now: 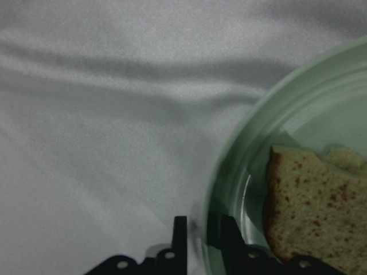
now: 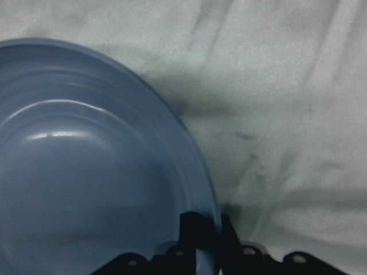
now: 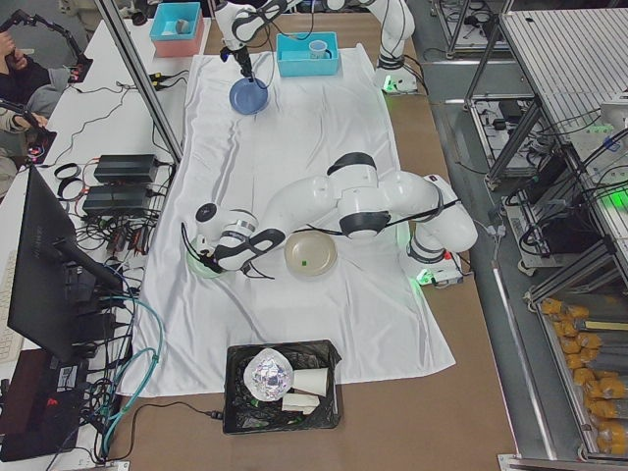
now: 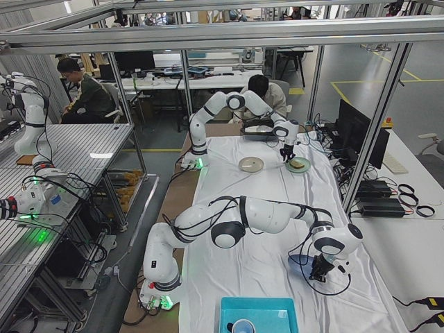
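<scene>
A green plate point(image 1: 298, 103) holds a piece of browned flatbread point(image 1: 312, 212). My left gripper straddles its rim, with a gap visible between the fingers. A blue plate point(image 2: 86, 183) lies at the other end of the cloth; my right gripper is open astride its rim. A beige plate point(image 3: 310, 263) with a small green spot lies beside the green one, partly near the left arm.
A turquoise bin point(image 4: 258, 309) with a cup point(image 3: 317, 48) stands beside the right arm. A black lined crate point(image 3: 235, 392) with a foil-covered item sits at the opposite end. The cloth's middle is mostly clear.
</scene>
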